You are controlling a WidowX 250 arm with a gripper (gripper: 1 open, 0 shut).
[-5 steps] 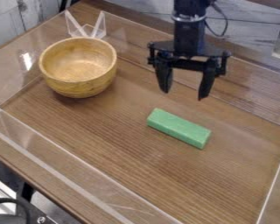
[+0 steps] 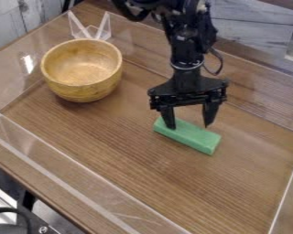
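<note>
A green rectangular block (image 2: 193, 139) lies slanted on the wooden table (image 2: 100, 174), right of centre. My black gripper (image 2: 189, 115) is low over the block's far part, coming from the top, with its two fingers standing open, one either side. Whether the fingertips touch the block or the table is hard to tell.
A yellow-tan bowl (image 2: 81, 87) sits at the upper left. The table is clear at the front and right. A pale edge runs along the back, and a dark cable shows at the lower left corner.
My gripper has come down and toward the camera, from above and behind the green block to low over it. The block has not visibly moved.
</note>
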